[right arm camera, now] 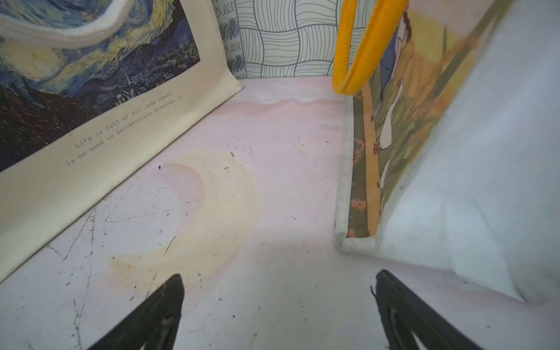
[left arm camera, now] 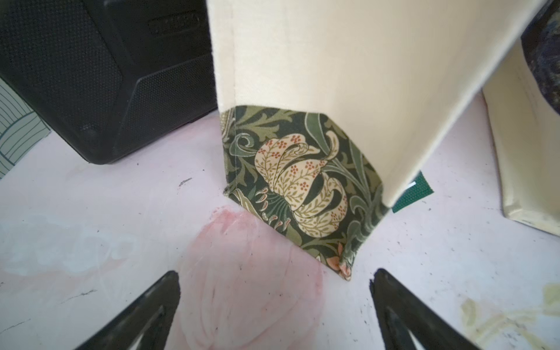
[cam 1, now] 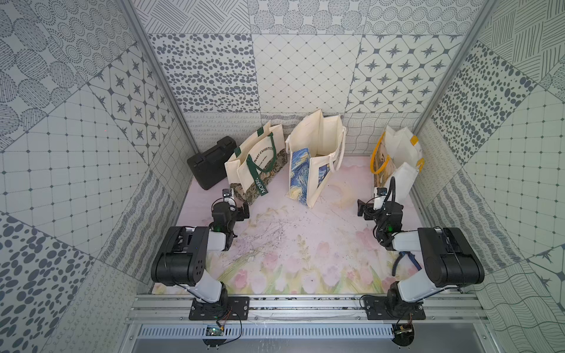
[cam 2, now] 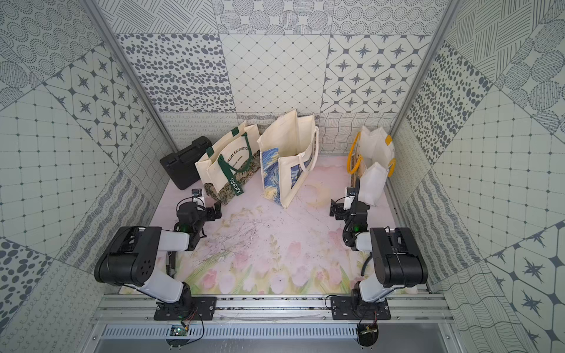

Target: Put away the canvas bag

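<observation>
Three bags stand upright along the back of the table. On the left is a cream canvas bag (cam 1: 262,154) with green handles and a dark floral base (left arm camera: 291,175). In the middle stands a taller cream canvas bag (cam 1: 320,138) with a blue starry painting, its top gaping. A white bag (cam 2: 373,156) with yellow handles (right arm camera: 364,49) is at the right. My left gripper is open in front of the green-handled bag, nothing between its fingers. Open and empty, my right gripper faces bare table between the starry bag and the white bag.
A black hard case (cam 1: 212,163) leans at the back left beside the green-handled bag. A dark curved object (cam 1: 406,263) lies near the right arm's base. Patterned walls close in the sides and back. The table's middle and front (cam 2: 276,241) are clear.
</observation>
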